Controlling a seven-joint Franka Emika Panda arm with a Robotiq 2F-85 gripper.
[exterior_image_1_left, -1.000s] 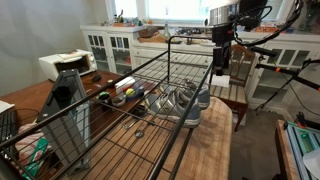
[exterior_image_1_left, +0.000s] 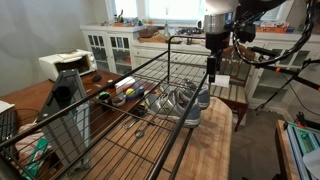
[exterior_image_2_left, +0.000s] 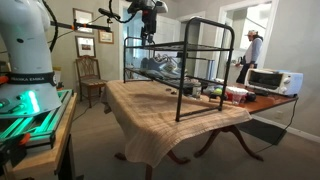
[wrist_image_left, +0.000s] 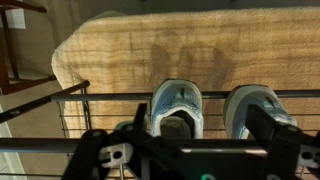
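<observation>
Grey shoes (exterior_image_1_left: 186, 104) stand side by side on the lower level of a black wire rack (exterior_image_1_left: 150, 75). From above, the wrist view shows the heel and opening of one pale-edged shoe (wrist_image_left: 178, 98) and a second shoe (wrist_image_left: 250, 103) to its right. My gripper is open above the rack, its dark fingers (wrist_image_left: 115, 150) spread wide across the lower part of the wrist view. Nothing is visibly held between them. In exterior view 2 the gripper (exterior_image_2_left: 149, 40) hangs near the rack's top, over the shoes (exterior_image_2_left: 165, 66). The front of each shoe is hidden in the wrist view.
Rack bars (wrist_image_left: 130, 97) cross between my gripper and the shoes' surroundings. The tabletop (exterior_image_1_left: 207, 150) is covered by a tan cloth in front of the rack. Behind the rack, small items (exterior_image_1_left: 122, 97) lie on a desk, with a white toaster oven (exterior_image_2_left: 272, 82) farther along.
The arm is slightly lower in exterior view 1 than about a second ago. Shoes and rack look unmoved.
</observation>
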